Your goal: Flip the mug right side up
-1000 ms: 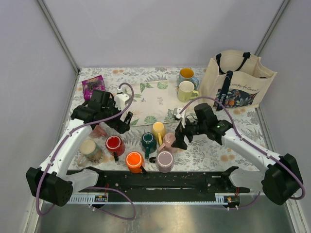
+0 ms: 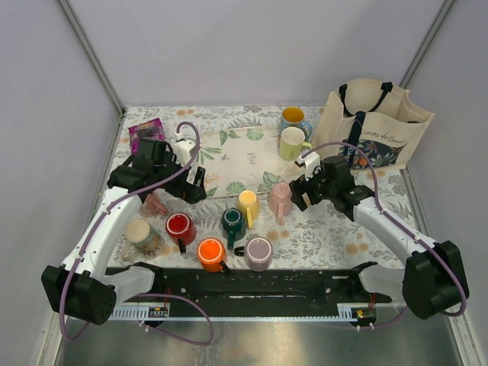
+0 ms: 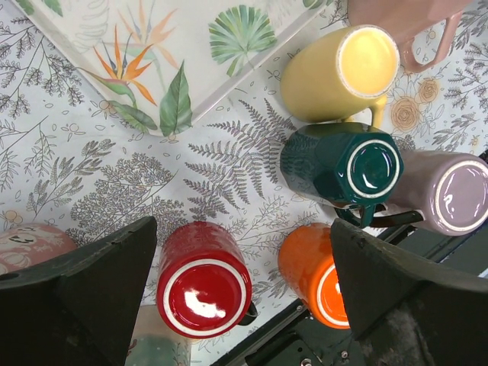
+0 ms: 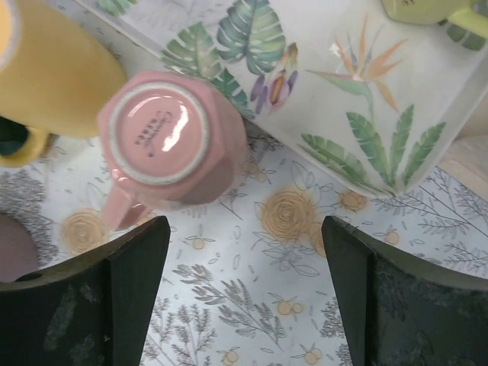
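A pink mug (image 4: 168,145) lies base-up or tilted, its base facing the right wrist camera, with my open right gripper (image 2: 299,194) just right of it. My left gripper (image 2: 194,187) is open above the left-hand mugs. Below it in the left wrist view are a red mug (image 3: 203,293), orange mug (image 3: 301,267), green mug (image 3: 328,164), yellow mug (image 3: 328,76) and mauve mug (image 3: 457,194), all showing their bases.
A tray (image 2: 240,160) fills the middle back, with two mugs, green (image 2: 291,149) and blue (image 2: 291,116), upright at its right. A tote bag (image 2: 381,126) stands back right. Free room lies at front right.
My right gripper has moved right and up from the front of the pink mug, and that mug now shows further right. My left gripper has shifted slightly.
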